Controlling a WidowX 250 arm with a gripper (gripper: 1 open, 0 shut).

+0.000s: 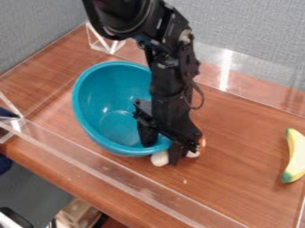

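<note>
My black gripper [169, 142] is low at the right rim of a teal bowl [103, 107], pointing down, one side at the bowl's wall. Pale white objects [160, 158] lie on the table just beneath it, with a bit of orange showing behind its right side; the gripper hides most of them. I cannot make out how far the fingers are apart or what, if anything, is between them.
A banana [293, 156] lies on the wooden table [238, 178] at the right. Clear strips run along the table's edges, with a grey wall behind. The table between the gripper and banana is clear.
</note>
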